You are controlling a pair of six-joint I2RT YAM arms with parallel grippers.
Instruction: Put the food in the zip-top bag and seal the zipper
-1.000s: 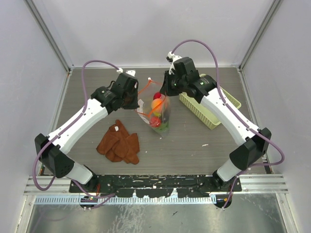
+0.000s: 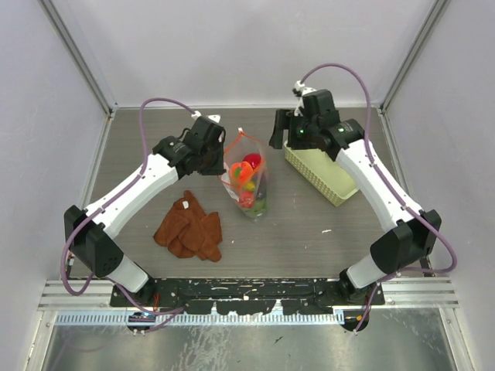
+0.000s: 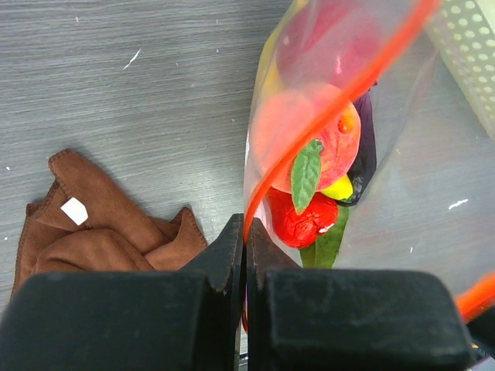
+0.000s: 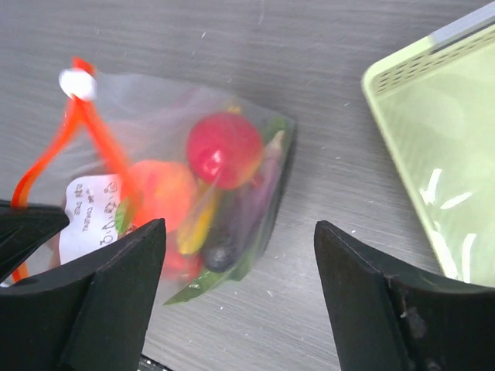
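The clear zip bag (image 2: 244, 185) with orange zipper stands mid-table, holding toy food: a red fruit, a peach (image 3: 332, 147), a tomato (image 3: 298, 224), greens and an eggplant. My left gripper is shut on the bag's orange zipper edge at its left side. My right gripper (image 2: 282, 131) is open, to the upper right of the bag, apart from it; in its wrist view the bag lies below and left between and beyond its fingers.
A pale green basket (image 2: 325, 182) sits right of the bag, empty where visible. A brown cloth (image 2: 189, 228) lies front left. The front middle of the table is clear.
My right gripper has let go of the bag's edge, opened and moved right. The left gripper shifted slightly right with the bag edge.
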